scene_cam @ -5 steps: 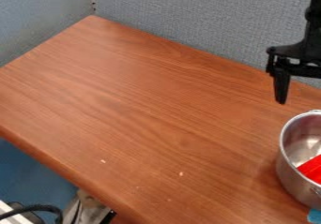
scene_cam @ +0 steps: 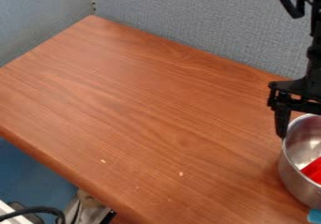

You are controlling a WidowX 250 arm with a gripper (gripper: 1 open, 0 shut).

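Observation:
My black gripper (scene_cam: 296, 115) hangs at the right edge, just over a steel pot (scene_cam: 292, 176), its fingers open. One finger reaches down by the pot's rim on the left; the other is partly cut off or hidden. Inside the pot lies a red object (scene_cam: 313, 170), partly out of frame.
The wooden table (scene_cam: 138, 106) is bare across its middle and left. Grey padded walls (scene_cam: 201, 17) stand behind it. A small blue item (scene_cam: 313, 216) shows at the bottom right corner, below the pot. Cables hang beyond the near left edge.
My gripper has moved downward, so that its fingers are now closer to the pot and cover more of its rim.

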